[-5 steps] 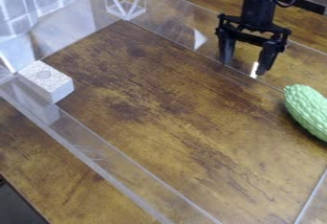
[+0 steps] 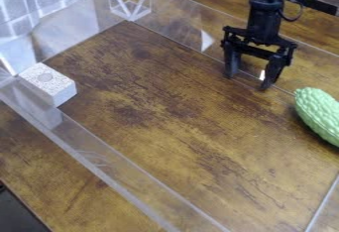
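A black robot arm reaches down from the top right, its gripper (image 2: 253, 69) low over the wooden floor near the back right wall of a clear-sided enclosure, with two fingers apart and nothing visible between them. A green, bumpy corn-cob-like object (image 2: 319, 114) lies to the right, below and apart from the gripper. A white speckled block (image 2: 48, 82) sits at the left side.
Transparent low walls (image 2: 119, 167) surround the wooden work surface (image 2: 172, 127). A light checked cloth (image 2: 40, 13) lies beyond the back left. The middle and front of the surface are clear.
The gripper has shifted slightly down and to the left compared with earlier. The other objects look unchanged.
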